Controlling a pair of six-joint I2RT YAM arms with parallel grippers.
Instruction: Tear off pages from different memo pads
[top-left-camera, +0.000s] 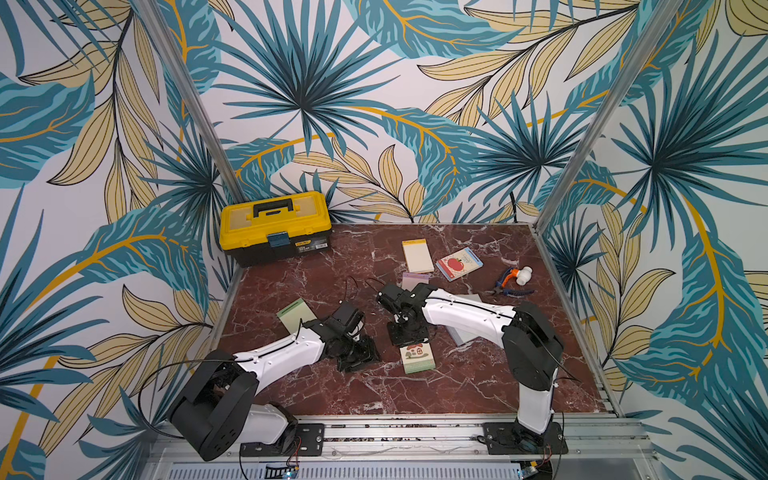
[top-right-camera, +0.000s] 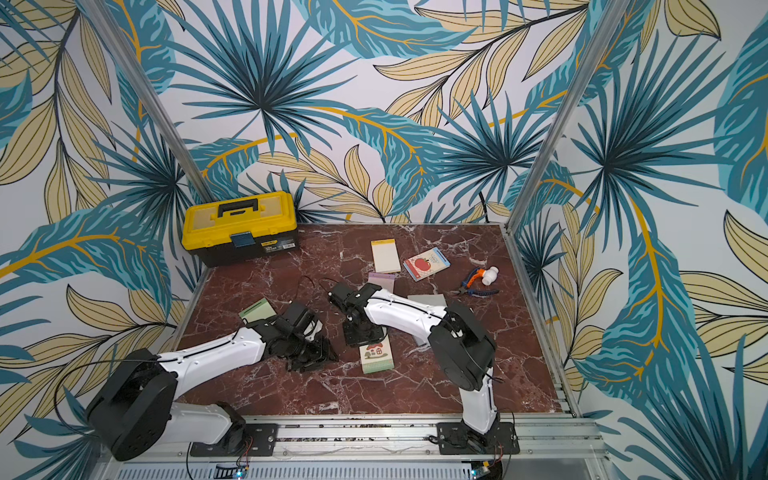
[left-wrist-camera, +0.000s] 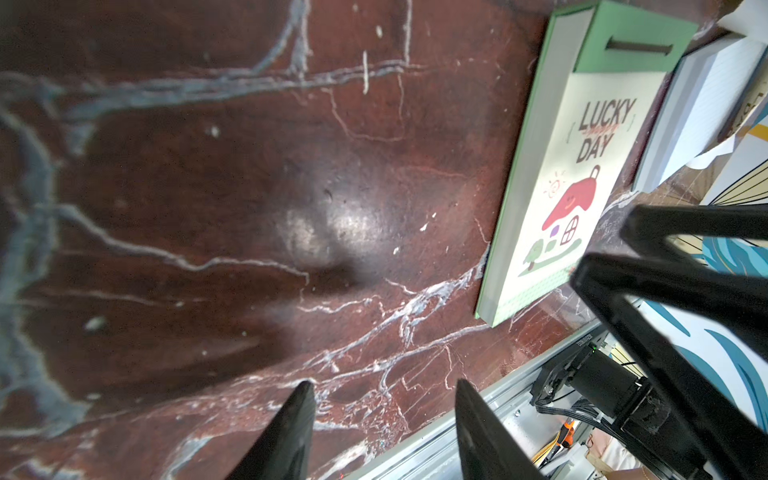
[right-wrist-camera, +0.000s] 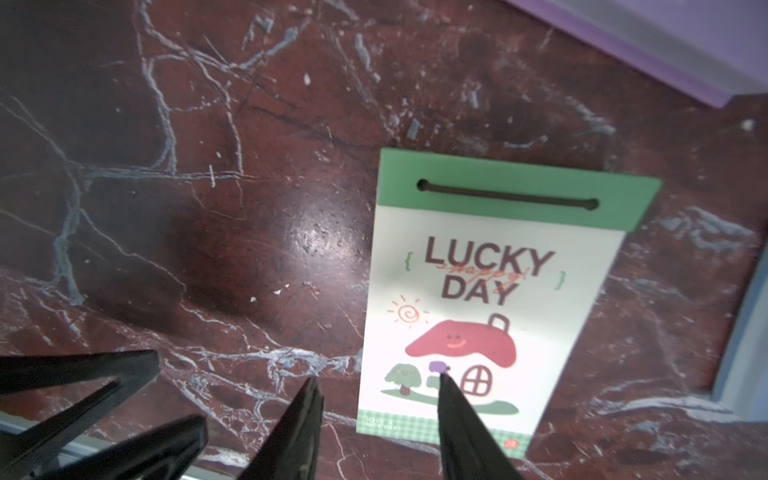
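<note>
A green LUCKY DAY memo pad (right-wrist-camera: 488, 296) lies flat near the front centre, cover up. My right gripper hangs over its lower left, fingers part open with nothing between them. In the left wrist view the same pad (left-wrist-camera: 568, 184) is at the right; my left gripper stands open over bare marble to its left. Other pads lie behind: a cream one with an orange top (top-left-camera: 417, 254), an apple one (top-left-camera: 459, 263), a lilac one (right-wrist-camera: 640, 32), and a light grey one (right-wrist-camera: 740, 344). A green pad (top-left-camera: 294, 313) is at the left, partly behind my left arm.
The yellow toolbox (top-left-camera: 275, 224) stands at the back left. Pliers and an orange-handled tool with a white head (top-right-camera: 488, 277) lie at the right. Bare marble is free at the front on both sides of the pad.
</note>
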